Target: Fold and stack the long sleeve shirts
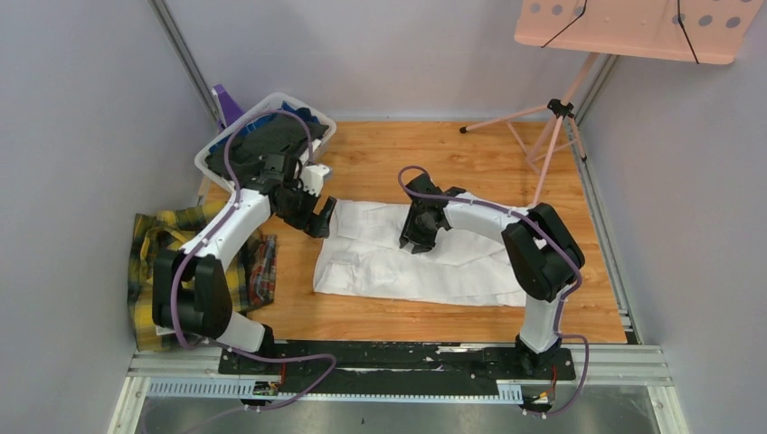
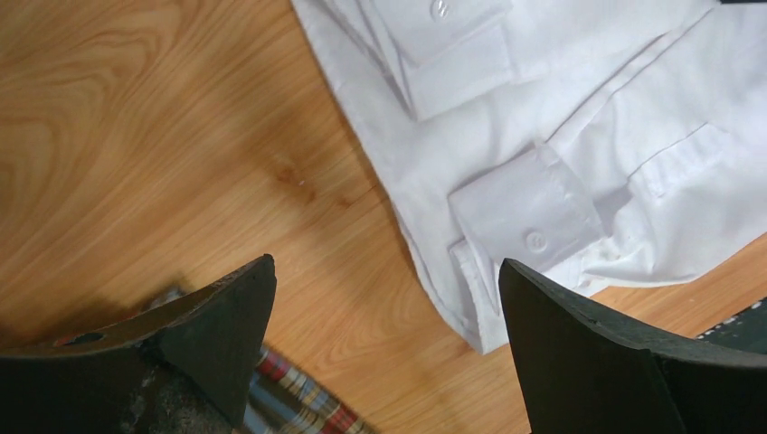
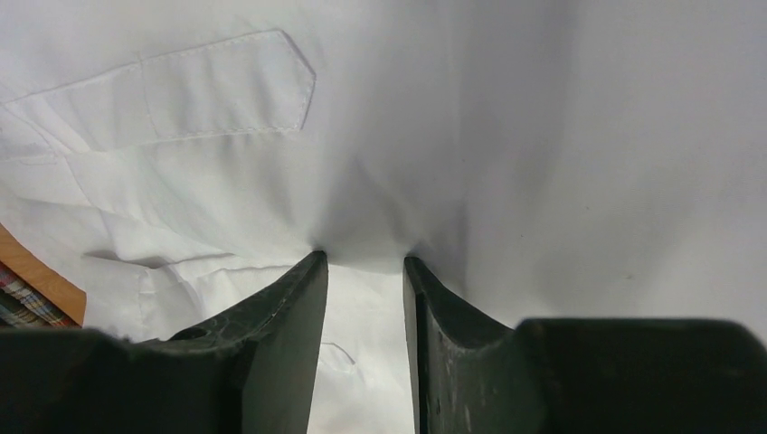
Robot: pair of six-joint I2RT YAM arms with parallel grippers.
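Observation:
A white long sleeve shirt lies spread across the table, its sleeves folded inward, with cuffs and buttons showing in the left wrist view. Over the middle of the shirt, my right gripper points down at the cloth. In the right wrist view its fingertips stand part way apart at the fabric, and no clear fold shows pinched between them. My left gripper hovers by the shirt's upper left corner, wide open, with table, the shirt and its cuffs, and a strip of plaid cloth visible beyond its fingers.
A white basket of dark clothes stands at the back left. Folded plaid shirts are piled at the left edge. A pink stand occupies the back right. Bare wood lies behind the shirt.

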